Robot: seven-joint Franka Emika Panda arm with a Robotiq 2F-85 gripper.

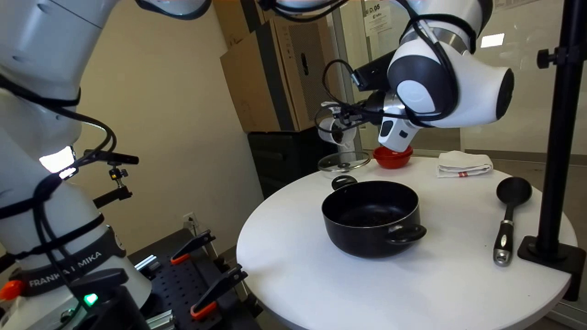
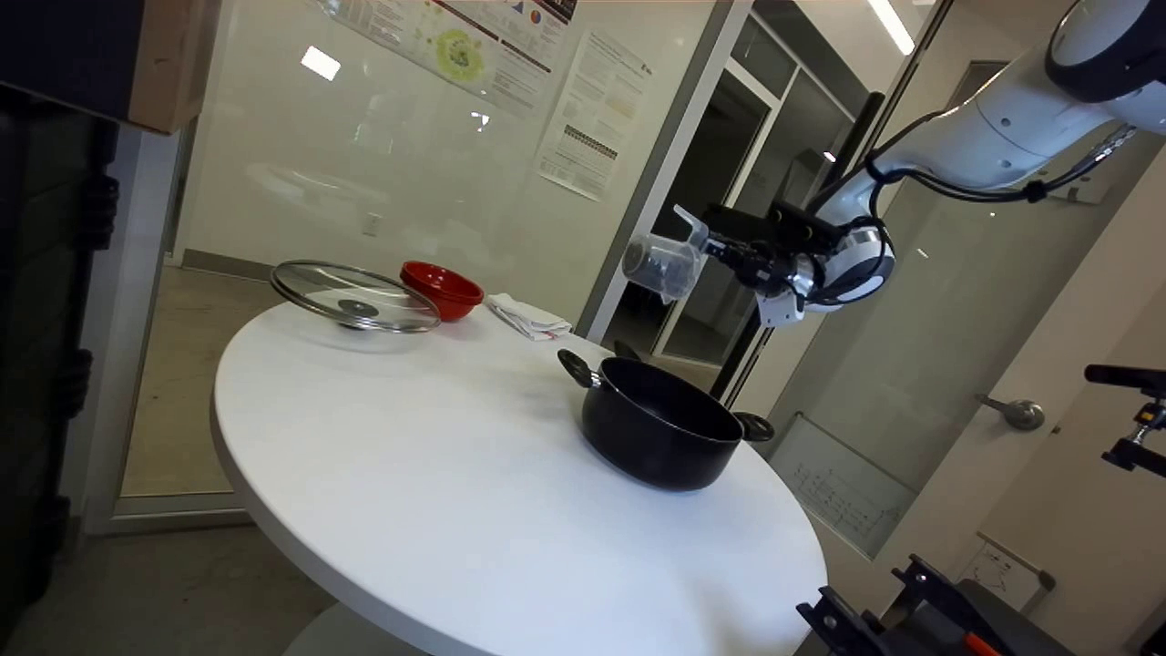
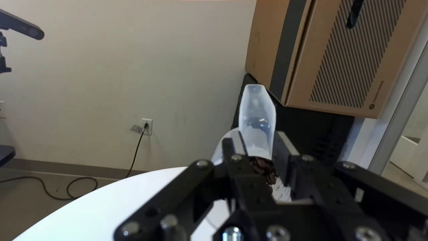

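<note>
A clear plastic measuring cup [image 2: 661, 267] hangs above the far part of the table, higher than the pot's rim. My gripper is shut on its handle [image 3: 256, 116], one finger on either side. Dark brown pieces [image 3: 262, 166] show inside the cup in the wrist view, where the gripper hides much of it. In exterior view 1 the cup [image 1: 328, 134] is tilted, behind and slightly to the left of the black pot [image 1: 366, 236]. The pot stands uncovered on the table; its dark inside makes any contents hard to tell.
At the far side are a glass lid [image 1: 344, 162], red bowls [image 1: 392, 159] and a folded white towel [image 1: 465, 163]. A black ladle [image 1: 509, 214] lies at the right by a black post [image 1: 553, 137]. The table's near part [image 1: 330, 286] is clear.
</note>
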